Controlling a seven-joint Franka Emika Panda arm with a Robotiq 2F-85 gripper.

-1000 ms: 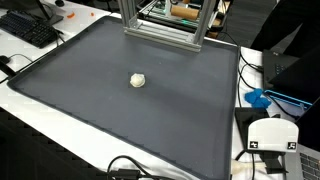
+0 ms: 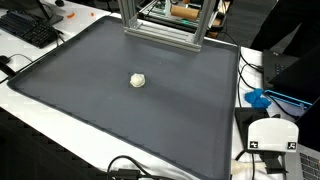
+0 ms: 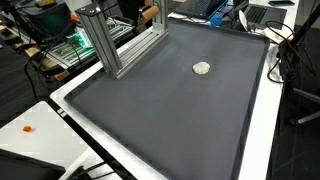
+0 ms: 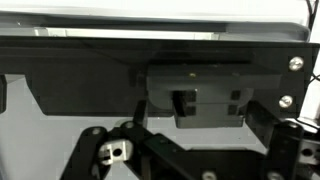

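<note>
A small round cream-coloured piece (image 2: 137,80) lies on the dark grey mat (image 2: 180,110). The same piece (image 3: 201,68) shows on the far part of the mat in exterior view 2. In the wrist view my gripper stands open, its fingers set apart on the left and right. Beyond them, a dark rectangular block (image 4: 208,88) sits against a black bar (image 4: 85,78) with round bolts at its right end. Whether the fingers touch the block, I cannot tell. I cannot make out the gripper clearly in either exterior view.
A metal frame (image 2: 172,38) stands at the mat's back edge. Around the mat are a keyboard (image 2: 28,28), a blue item (image 2: 257,98) and a white case (image 2: 272,134). Most of the mat is bare.
</note>
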